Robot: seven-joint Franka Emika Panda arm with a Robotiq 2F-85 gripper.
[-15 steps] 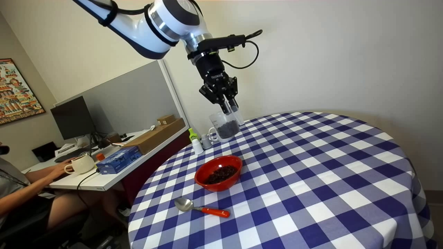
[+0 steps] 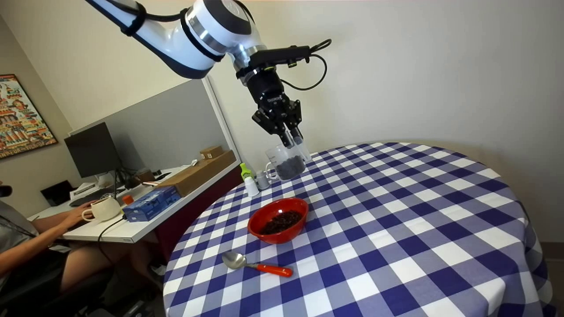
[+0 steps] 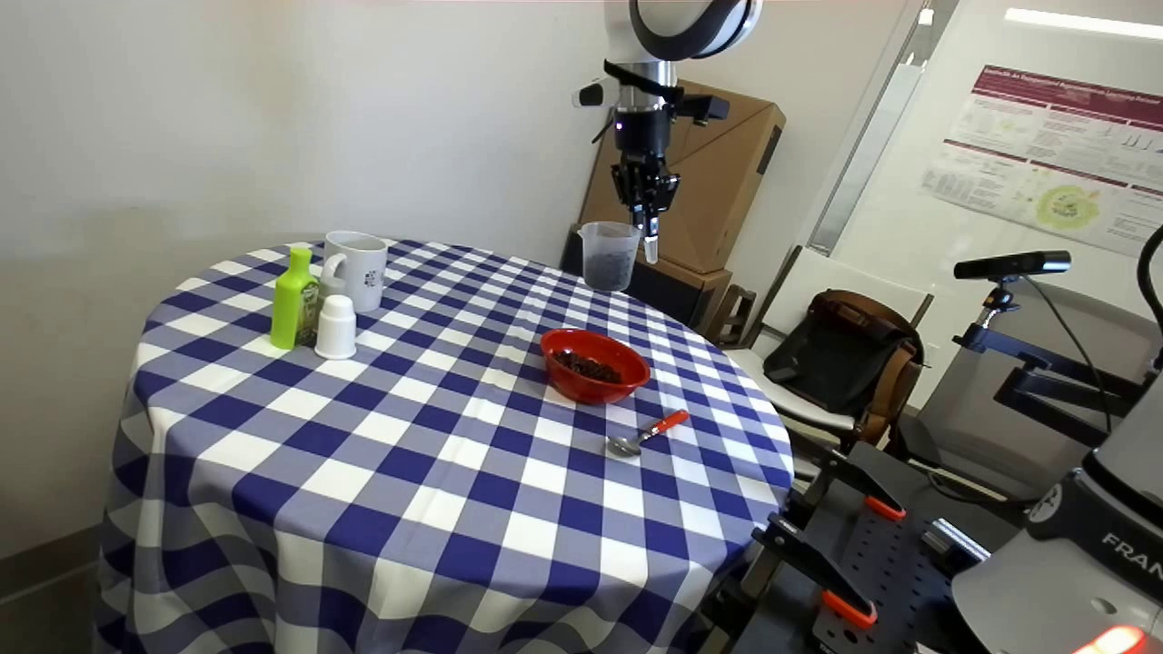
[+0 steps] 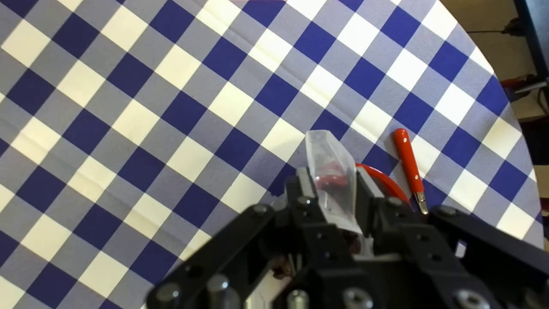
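Note:
My gripper [image 2: 292, 141] is shut on the handle of a clear measuring cup [image 2: 285, 161], which hangs upright in the air with dark bits in its lower part. In the second exterior view the same cup [image 3: 607, 257] is held higher than the table, behind the red bowl [image 3: 557, 366]. Dark pieces [image 3: 589, 367] lie inside that bowl. From the wrist, the cup's translucent handle [image 4: 332, 175] shows between the fingers; most of the cup and bowl is hidden by the gripper.
A spoon with a red handle [image 2: 275, 270] lies in front of the bowl. A white mug [image 3: 368, 269], a green bottle [image 3: 288, 300] and a white shaker [image 3: 337, 329] stand together on the checkered tablecloth [image 3: 458, 458]. Much of the table is clear.
My gripper and the cup have shifted very slightly left in the exterior view, with the cup a touch lower. Bowl and spoon stay where they were.

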